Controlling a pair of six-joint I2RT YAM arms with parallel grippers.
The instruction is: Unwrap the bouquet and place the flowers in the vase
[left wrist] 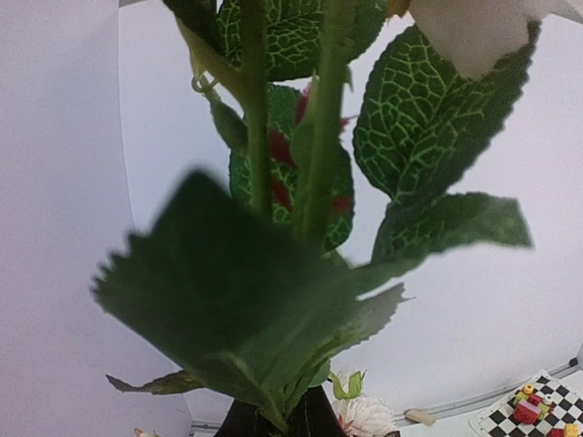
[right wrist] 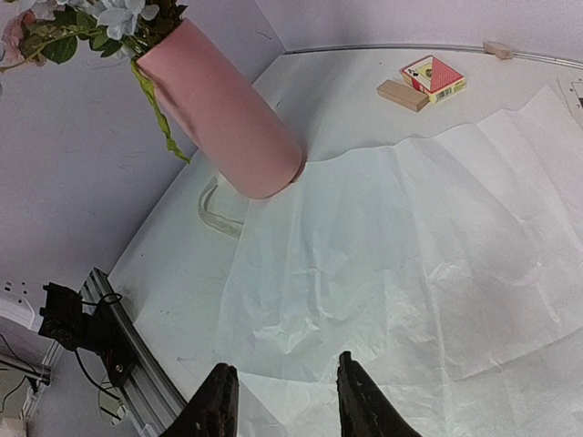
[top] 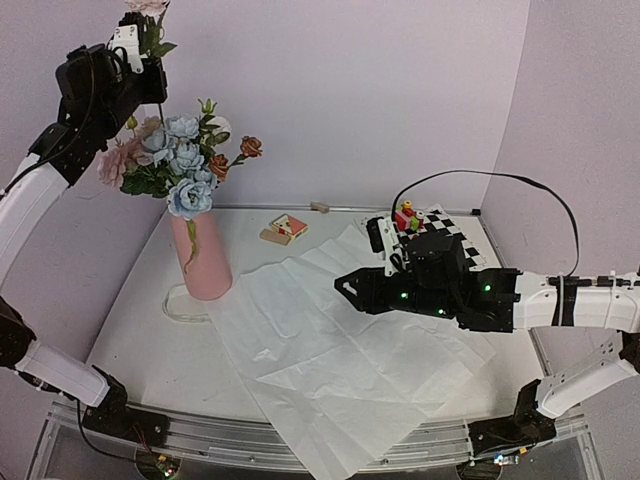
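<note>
The pink vase (top: 206, 258) stands at the table's left, filled with blue, pink and orange flowers (top: 187, 158). High above and slightly left of it, my left gripper (top: 158, 82) is shut on the stem of a pale pink flower (top: 147, 5). This flower's bloom is partly cut off by the top view's upper edge. In the left wrist view its leaves (left wrist: 437, 118) hide much of the scene, and the stem runs down between the fingertips. My right gripper is open and empty above the white sheet (right wrist: 364, 264).
A card box (top: 290, 225) and a wooden block (top: 274, 237) lie at the back. Toy pieces (top: 408, 216) rest on a checkered board (top: 440, 228) behind my right arm. A pale strap (right wrist: 217, 218) lies beside the vase's base. The sheet's middle is clear.
</note>
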